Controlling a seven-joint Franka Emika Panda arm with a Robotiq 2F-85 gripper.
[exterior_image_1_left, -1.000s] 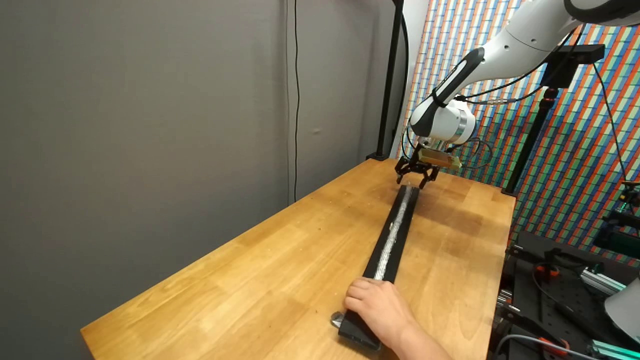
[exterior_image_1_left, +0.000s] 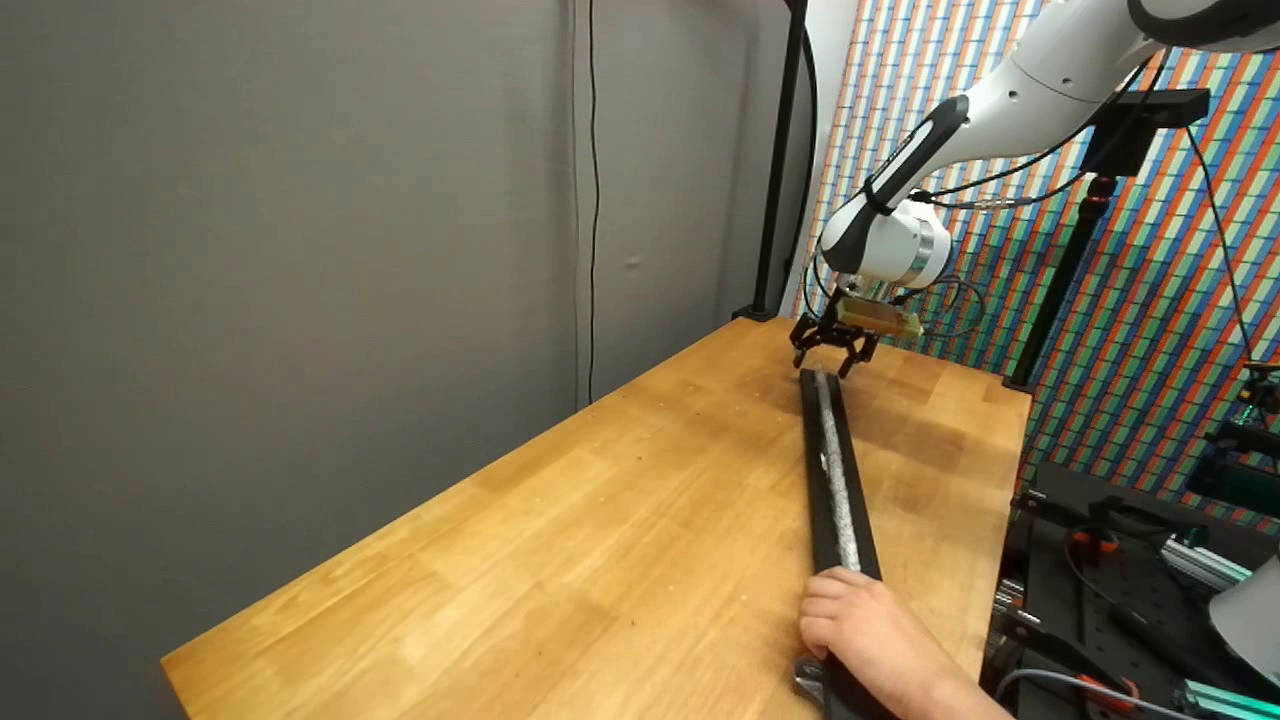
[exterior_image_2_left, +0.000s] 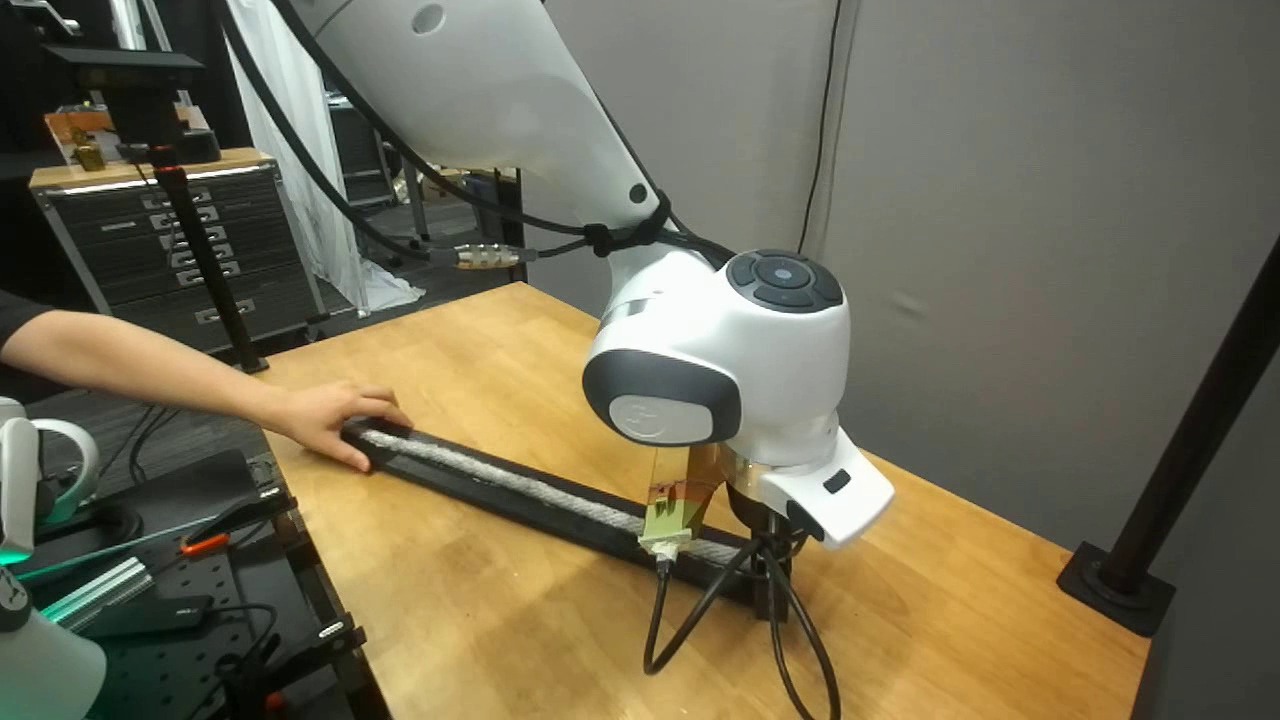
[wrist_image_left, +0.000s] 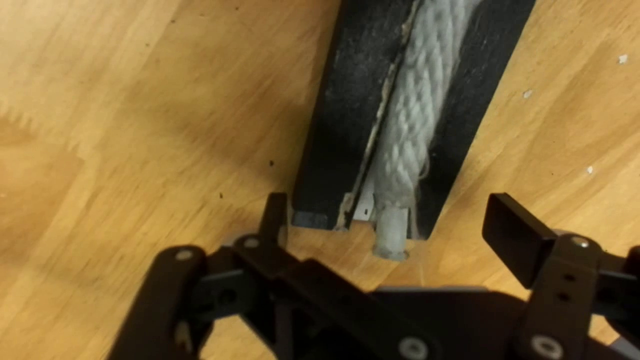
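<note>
A long black channel (exterior_image_1_left: 821, 504) lies on the wooden table with a grey braided rope (wrist_image_left: 414, 102) running along its groove. In the wrist view the rope's pale, sleeved tip (wrist_image_left: 391, 231) pokes slightly past the channel's end. My gripper is open, its dark fingers well apart on either side of that end, touching neither side of it; nothing is held. A person's hand (exterior_image_1_left: 846, 618) grips the opposite end of the channel and covers part of the rope. In exterior view 2 a dark finger shows below my arm's wrist.
Bare table (exterior_image_1_left: 576, 516) stretches widely beside the channel. A black post (exterior_image_2_left: 1134, 540) stands at the table's edge, and a second post (exterior_image_1_left: 1062, 282) rises at another corner. Cables (exterior_image_2_left: 684, 612) hang from my wrist close to the table.
The person's hand has swung its end of the channel to the right in exterior view 1. The end near my gripper has barely shifted, and my arm looks still.
</note>
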